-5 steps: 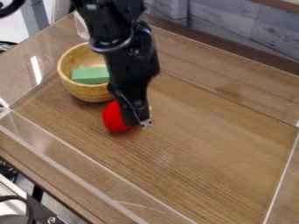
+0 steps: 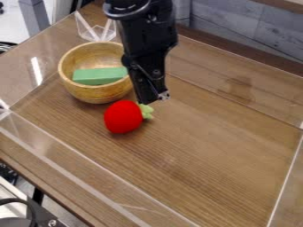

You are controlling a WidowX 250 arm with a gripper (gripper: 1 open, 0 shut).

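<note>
A round red object (image 2: 123, 117) with a small pale green part lies on the wooden table (image 2: 201, 160), left of centre. Just behind it, a wooden bowl (image 2: 77, 87) holds a green block (image 2: 92, 76). My black gripper (image 2: 151, 92) hangs above and behind the red object, beside the bowl's right side, apart from the red object. It looks shut, with nothing visible between its fingers.
The right and front of the table are clear. A pale wall runs along the back right. Cables lie at the bottom left, and a clear plastic item sits at the back left behind the bowl.
My gripper has moved up and back, away from the front of the table, uncovering more of the red object. The red object and bowl look about where they were.
</note>
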